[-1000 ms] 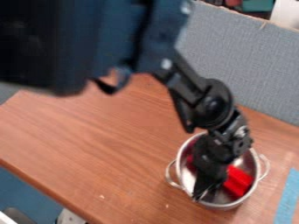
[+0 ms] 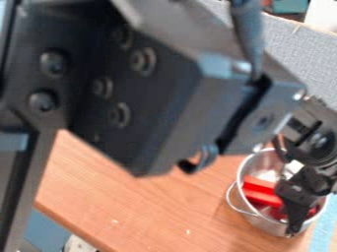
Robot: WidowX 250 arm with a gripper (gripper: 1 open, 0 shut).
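A steel pot (image 2: 255, 218) with a wire handle stands on the wooden table at the lower right, a red object inside it. My gripper (image 2: 298, 216) reaches down into the pot at its right side, partly cut off by the frame's edge and dark against it; whether anything is between its fingers is hard to see. My dark arm housing fills the upper left of the view and hides much of the table.
The bare wooden table (image 2: 145, 207) lies left of the pot. A strip of blue tape (image 2: 322, 228) runs right of it. A grey padded surface (image 2: 309, 64) is behind, with a blue area at the lower left.
The gripper has shifted rightward within the pot, uncovering more of its left part. The arm housing has grown larger in view and come down over the upper left.
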